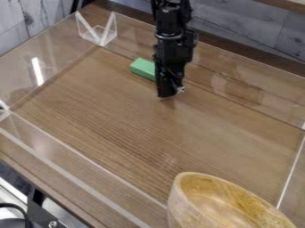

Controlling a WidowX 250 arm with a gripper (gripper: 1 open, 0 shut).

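The black robot arm hangs from the top centre of the camera view down to the wooden table, with the gripper (168, 87) low at the back middle. A green block (144, 69) sits just behind and left of it, partly hidden by the arm. Whether the fingers are open or shut, or hold anything, is too dark and small to tell.
A large yellow bowl (226, 205) stands at the front right. Clear plastic pieces (98, 28) are at the back left and left edge. The middle and right of the wooden table are otherwise bare.
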